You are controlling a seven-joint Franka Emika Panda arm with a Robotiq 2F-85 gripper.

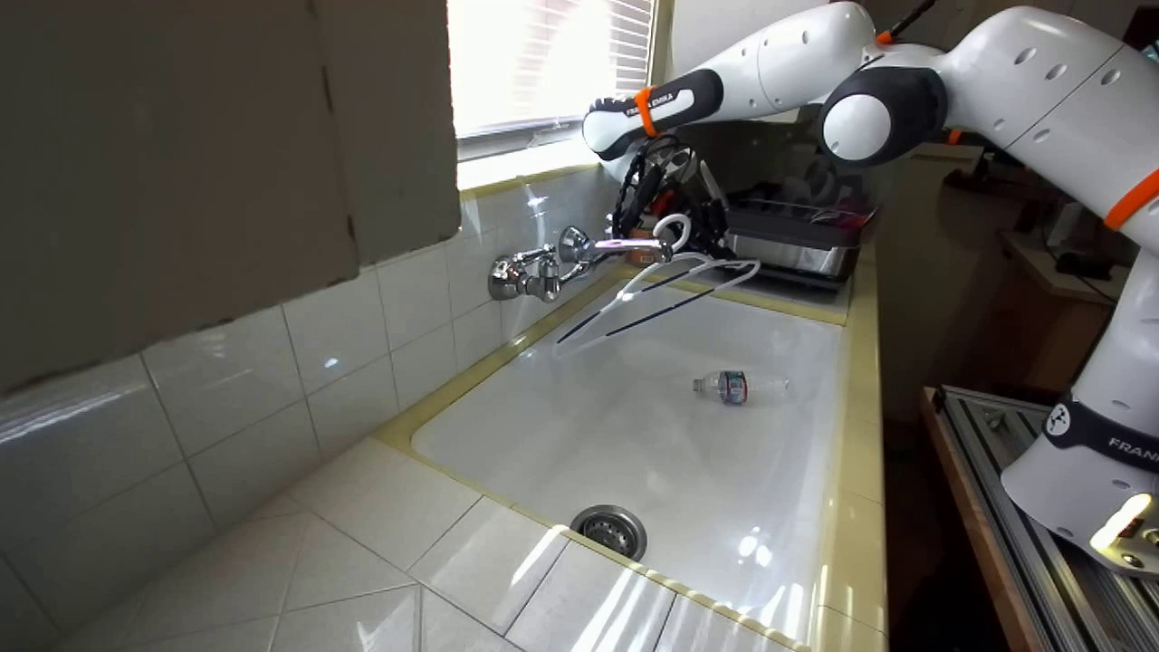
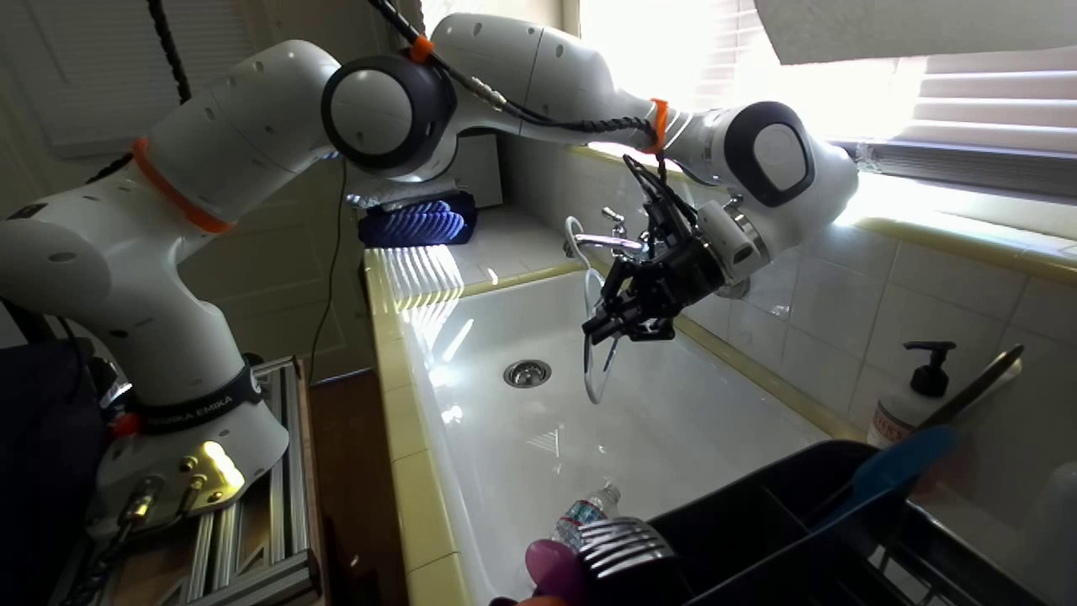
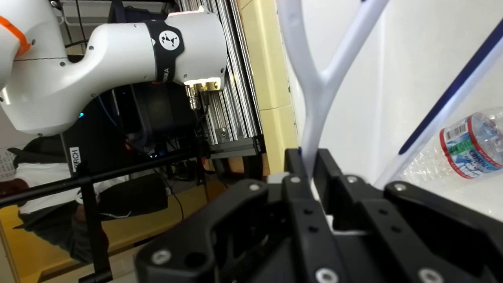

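Note:
A white clothes hanger [image 1: 635,287] with dark strips along its bars is held over the sink, close to the tap. My gripper is shut on the hanger, gripping it near where its neck splits in two, as the wrist view shows. In the second exterior view the hanger [image 2: 588,348] hangs steeply beside the black gripper [image 2: 596,325], its hook rising near the faucet. A clear plastic bottle [image 1: 730,387] with a blue and red label lies on its side on the floor of the sink, below the hanger and apart from it.
The chrome faucet [image 1: 603,250] juts from the tiled wall near the hanger's hook. A dark dish rack [image 1: 784,241] with utensils stands at the sink's far end. The sink floor around the drain [image 1: 609,532] is clear. A soap bottle [image 2: 905,399] stands by the wall.

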